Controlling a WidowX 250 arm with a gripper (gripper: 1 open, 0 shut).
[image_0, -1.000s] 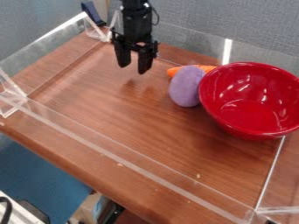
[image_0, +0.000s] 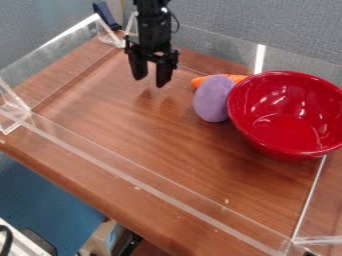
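My black gripper (image_0: 151, 66) hangs over the back part of the wooden board, its two fingers spread apart with nothing visible between them. To its right lie a purple eggplant (image_0: 214, 98) and an orange carrot (image_0: 233, 78), the carrot partly hidden behind the eggplant. A large red bowl (image_0: 287, 112) stands at the right, beside the eggplant.
Clear plastic walls (image_0: 54, 45) edge the wooden board (image_0: 134, 150). The middle and front left of the board are bare. A grey wall rises at the back right.
My gripper shifted slightly down, staying in about the same place. The eggplant, carrot and bowl have not moved.
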